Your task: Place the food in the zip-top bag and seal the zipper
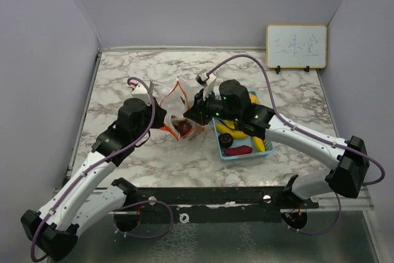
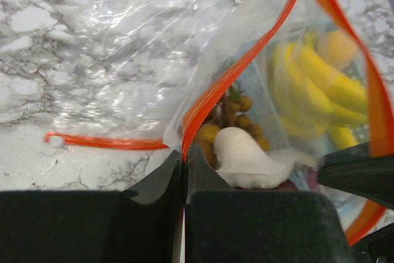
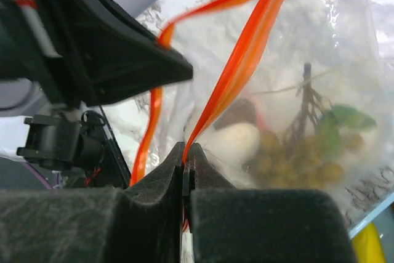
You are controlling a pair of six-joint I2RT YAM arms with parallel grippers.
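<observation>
The clear zip top bag (image 1: 178, 106) stands lifted at the table's centre, food inside: a white piece (image 2: 246, 158), small yellow round fruit and a leafy stem (image 3: 308, 106). My left gripper is shut on one edge of the bag's orange zipper (image 2: 237, 69). My right gripper is shut on another stretch of that zipper (image 3: 243, 53), opposite the left one. The bag's mouth gapes between them. Through the plastic, bananas show in the left wrist view.
A blue basket (image 1: 246, 156) with bananas, a dark round item and a red elongated one is on the right, partly under my right arm. A whiteboard (image 1: 296, 45) stands at the back right. The marble table is clear at the front left, and another clear bag with an orange zipper lies at the back left.
</observation>
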